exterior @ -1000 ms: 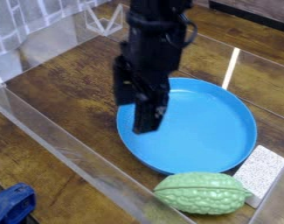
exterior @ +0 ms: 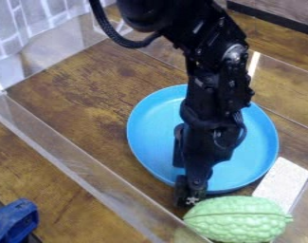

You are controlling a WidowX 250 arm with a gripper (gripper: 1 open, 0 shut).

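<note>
The black robot gripper (exterior: 191,190) reaches down over the blue plate (exterior: 150,123), its fingertips low at the plate's front edge, just above and left of a pale green bitter melon (exterior: 240,219). Its lower parts are dark, and whether anything is between the fingers is hard to see.
A white speckled block (exterior: 282,183) lies right of the plate. Clear panels edge the wooden surface (exterior: 74,90). A blue object (exterior: 9,220) sits at the lower left. The wood left of the plate is clear.
The arm has come down from above the plate toward its front edge and the melon, which looks nudged slightly toward the front.
</note>
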